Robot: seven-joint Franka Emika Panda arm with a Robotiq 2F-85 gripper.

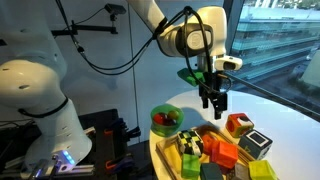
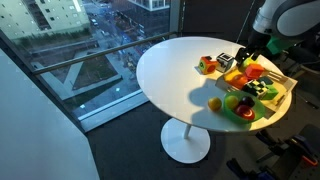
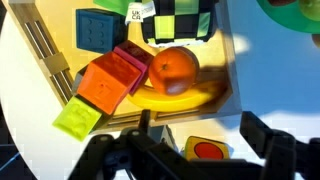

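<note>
My gripper (image 1: pixel 212 106) hangs above the wooden tray (image 3: pixel 236 88), well clear of its contents. Its fingers stand apart in the wrist view, with nothing held between them. An orange fruit (image 3: pixel 172 70) rests in the tray against a yellow banana (image 3: pixel 185 99). Beside them sit an orange-red cube (image 3: pixel 107 82), a green cube (image 3: pixel 77 118), a dark blue block (image 3: pixel 95 30) and a black-and-green checkered block (image 3: pixel 180 20). Outside the tray, a red and yellow block (image 3: pixel 208 150) shows beyond the gap between the fingers.
A green bowl (image 2: pixel 231 106) with red and green items stands beside the tray. On the tray's other side are a red block (image 2: pixel 207 65) and a black-and-white block (image 2: pixel 226 62). Much of the white table (image 2: pixel 165 75) is bare, with a window behind it.
</note>
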